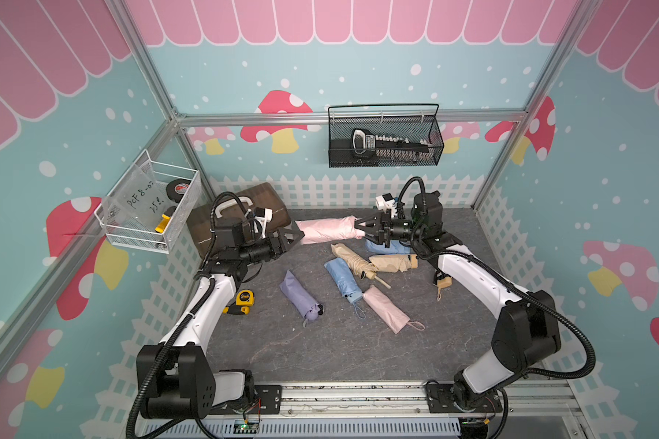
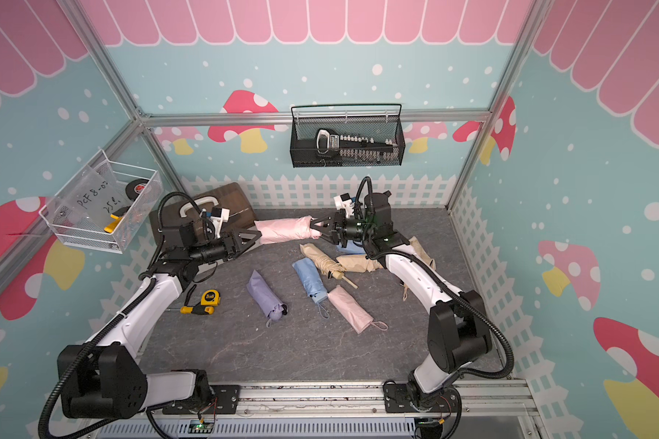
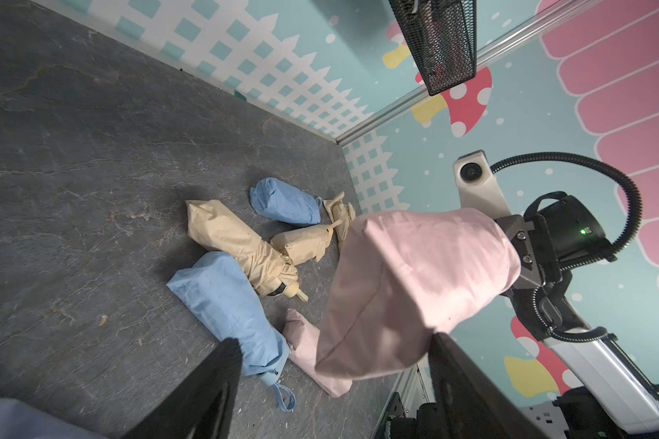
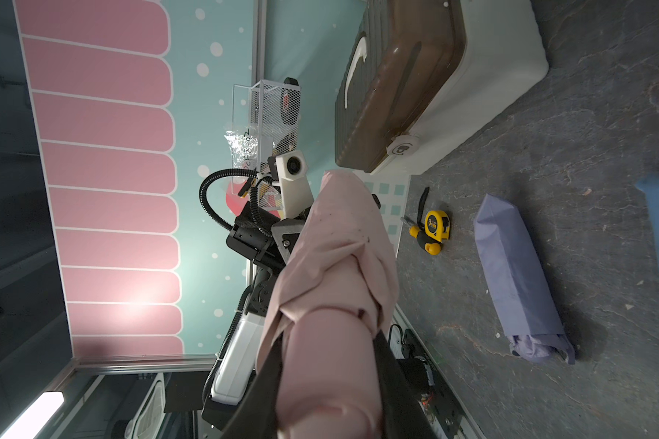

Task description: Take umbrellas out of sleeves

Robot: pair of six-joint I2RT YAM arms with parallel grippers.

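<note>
A pink umbrella in its sleeve (image 1: 328,229) hangs level above the table, between the two arms. My right gripper is shut on its right end, where the pink handle end (image 4: 329,358) shows beyond the gathered sleeve mouth (image 4: 333,281). At the other end, my left gripper stands open; the sleeve's flat closed end (image 3: 377,307) is close to its fingertips, overlapping one finger (image 3: 454,373) in the left wrist view. Whether they touch, I cannot tell. On the table lie a purple umbrella (image 1: 298,295), a blue one (image 1: 343,279) and another pink one (image 1: 386,308).
Beige pieces (image 1: 353,260) and a second blue one (image 3: 285,201) lie beneath the right arm. A brown case (image 4: 410,73) stands behind the left arm, and a yellow tape measure (image 1: 244,297) beside it. The table's front is clear.
</note>
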